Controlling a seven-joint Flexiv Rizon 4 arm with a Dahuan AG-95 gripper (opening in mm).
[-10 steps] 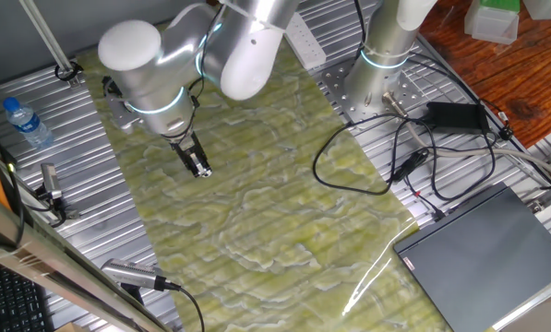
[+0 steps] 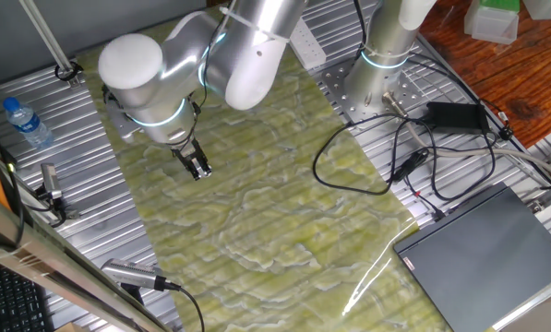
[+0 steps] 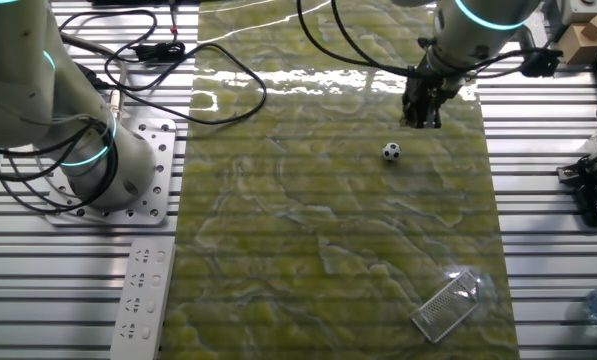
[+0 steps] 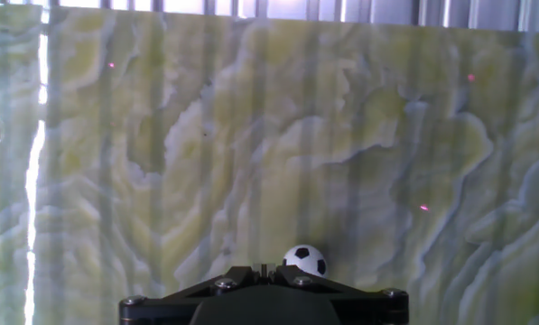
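A small black-and-white football (image 3: 391, 152) rests on the green marbled mat (image 3: 278, 200). My gripper (image 3: 422, 123) hangs above the mat, close to the ball but apart from it in exterior view 2. Seen from the wrist, the ball (image 4: 304, 260) shows just past my fingertips and a little to their right, its lower part hidden behind them. The gripper has its tips together at the middle, with nothing visible between them. In exterior view 1 the gripper (image 2: 199, 173) points down over the mat's left part; I cannot make out the ball there.
A clear grater-like piece (image 3: 446, 308) lies on the mat. Beside the arm's base are a power strip (image 3: 143, 295) and a looped black cable (image 2: 353, 189). A closed laptop (image 2: 483, 258) overlaps a mat corner; a bottle (image 2: 28, 124) stands off the mat. Mid-mat is clear.
The arm's wrist has shifted slightly and turned, so the gripper now shows broader side-on in exterior view 1. Its tips stay over nearly the same spot. Other things there have not moved.
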